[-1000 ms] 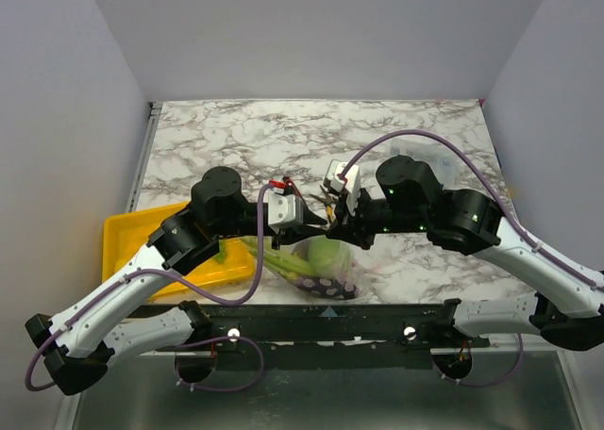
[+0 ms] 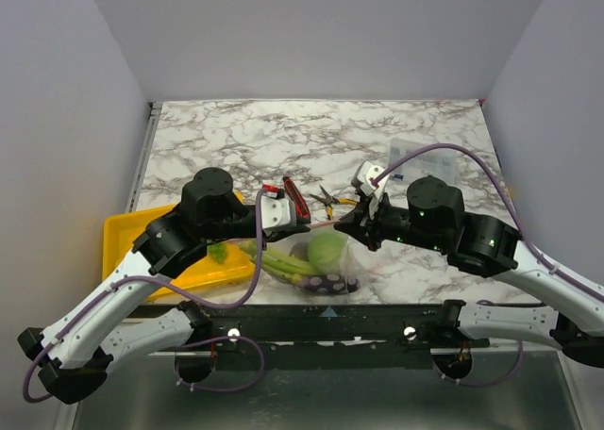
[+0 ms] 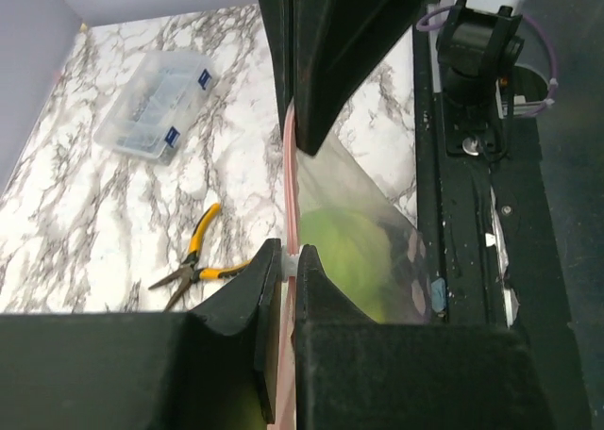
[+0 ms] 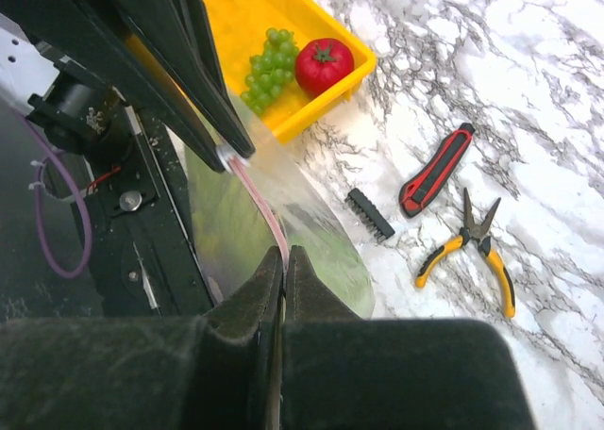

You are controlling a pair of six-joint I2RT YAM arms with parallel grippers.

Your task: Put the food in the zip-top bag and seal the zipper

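The clear zip bag [image 2: 354, 260] hangs between my two arms, holding long green stalks [image 2: 280, 261], a round green item [image 2: 327, 250] and something dark with pale spots [image 2: 330, 284]. Along its top runs a pink zipper strip [image 4: 257, 196]. A small white slider [image 3: 291, 263] on that strip sits between the fingertips of my left gripper [image 2: 308, 224], which is shut on it. My right gripper [image 2: 342, 224] is shut on the zipper strip a short way to the right. Whether the zipper behind the slider is closed, I cannot tell.
To the left stands a yellow basket [image 2: 118, 246] with a tomato [image 4: 324, 67] and green grapes [image 4: 271, 70]. Pliers [image 4: 475, 246], a red cutter [image 4: 436, 170] and a black comb-like piece [image 4: 369, 213] lie behind the bag. A clear box [image 3: 157, 103] rests at back right.
My grippers, almost touching before, now stand apart. The left has shifted left and the right has moved right, exposing a length of pink strip between them.
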